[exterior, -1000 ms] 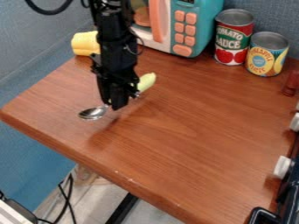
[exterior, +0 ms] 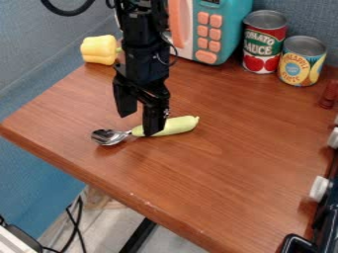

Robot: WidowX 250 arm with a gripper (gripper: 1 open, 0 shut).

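Note:
My black gripper (exterior: 140, 117) is low over the middle-left of the wooden table, its fingers straddling the thick pale yellow-green handle of a metal spoon (exterior: 109, 135). The spoon's bowl points left, and its yellow handle runs under the fingers toward the right. Whether the fingers are closed on the handle I cannot tell.
A teal toy microwave (exterior: 211, 30) stands at the back, with a tomato can (exterior: 262, 44) and another can (exterior: 301, 63) to its right. A yellow toy bell pepper (exterior: 99, 48) sits back left. A black appliance (exterior: 315, 212) lines the right edge. The front table is clear.
The yellow handle has come down toward the front and now lies flatter at the bowl's height. My gripper has shifted slightly, and the spoon's bowl sits a little lower in view.

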